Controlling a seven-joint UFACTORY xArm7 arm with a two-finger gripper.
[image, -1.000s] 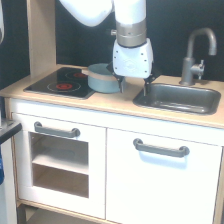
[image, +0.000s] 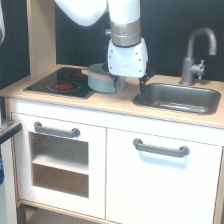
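Note:
A blue-grey pot (image: 100, 82) stands on the counter at the right edge of the black hob (image: 60, 83). Over the counter, just right of the pot, hangs my gripper (image: 130, 86), pointing down from its white and grey arm. Its dark fingers look spread apart, one near each side of the white hand, and nothing shows between them. The left finger overlaps the pot's right side in the view; whether it touches the pot I cannot tell.
A sink (image: 180, 97) with a tall grey faucet (image: 196, 55) lies to the right. Below the counter are a glass-fronted cabinet door (image: 62, 130) and a white door (image: 160, 185) with a dark handle (image: 161, 149). Free counter is narrow between hob and sink.
My gripper has moved a little to the left, closer to the pot. The pot looks nearly unmoved.

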